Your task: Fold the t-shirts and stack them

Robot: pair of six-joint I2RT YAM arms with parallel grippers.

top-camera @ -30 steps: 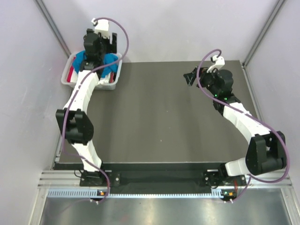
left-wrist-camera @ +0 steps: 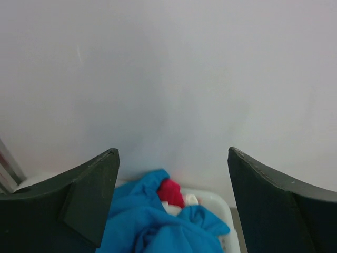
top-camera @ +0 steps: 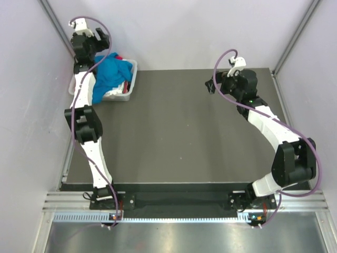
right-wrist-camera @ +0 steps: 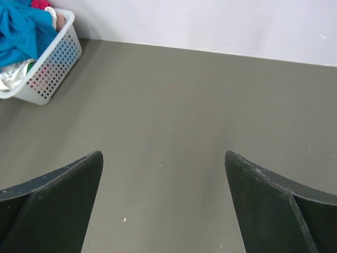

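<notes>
A blue shirt (top-camera: 111,75) lies crumpled on top of other clothes in the white basket (top-camera: 134,79) at the back left. Red cloth (left-wrist-camera: 171,193) shows beside it in the left wrist view. My left gripper (top-camera: 103,40) is over the back part of the basket, its fingers apart with no cloth held between them; below them in the left wrist view is the blue shirt (left-wrist-camera: 174,229). Over the table's back right, my right gripper (top-camera: 214,84) stands open and empty. The right wrist view catches the basket (right-wrist-camera: 58,66) at its upper left.
The grey table (top-camera: 174,126) is bare across its middle and front. A white wall (top-camera: 179,31) rises right behind the basket and the table's back edge. Side walls close off left and right.
My left gripper has moved leftward and toward the back wall, uncovering more of the blue shirt. The right arm has shifted slightly. The clothes remain in the basket.
</notes>
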